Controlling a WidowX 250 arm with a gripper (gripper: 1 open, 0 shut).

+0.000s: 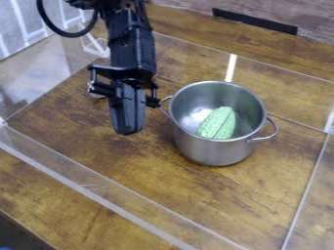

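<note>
A steel pot point(220, 146) with two loop handles stands on the wooden table point(170, 205), right of centre. Inside it lies a pale green ribbed object point(217, 121), like a corn cob or cabbage leaf. My black gripper point(127, 117) hangs to the left of the pot, pointing down, with nothing visible between its fingers; it looks shut. Part of something light-coloured shows behind the gripper, mostly hidden.
Clear plastic panels or edges run along the left and lower left. White tape strips mark the table at the back and right. The table in front of the pot is clear.
</note>
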